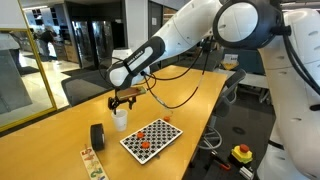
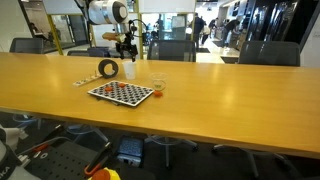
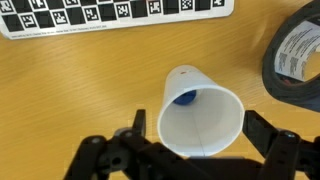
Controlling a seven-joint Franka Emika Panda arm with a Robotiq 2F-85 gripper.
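A white cup stands upright on the wooden table. Directly over its mouth is my gripper, its fingers open. From the wrist view, the cup lies between the two spread fingers of the gripper, and neither finger grips it. Inside the cup a blue object is partly visible. Exterior view 2 has the gripper just above the cup.
Beside the cup stands a black tape roll, with a light strip with colourful marks close by. A dotted tray carries several red pieces. A clear container is near the tray. Much of the table's right is bare.
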